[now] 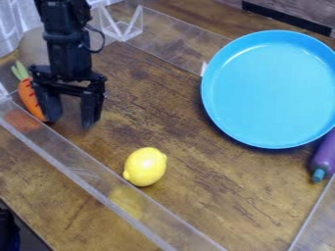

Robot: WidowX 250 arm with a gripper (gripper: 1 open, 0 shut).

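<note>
The black gripper [67,96] hangs low at the left of the table, its two fingers spread open. An orange toy carrot [31,101] with a green top lies by the left finger, partly hidden behind it; I cannot tell whether they touch. A yellow lemon [145,168] rests on the wood to the lower right of the gripper.
A large blue plate [275,91] fills the upper right. A purple eggplant [328,154] lies at the right edge. Clear plastic walls border the work area. The middle of the wooden table [177,127] is bare.
</note>
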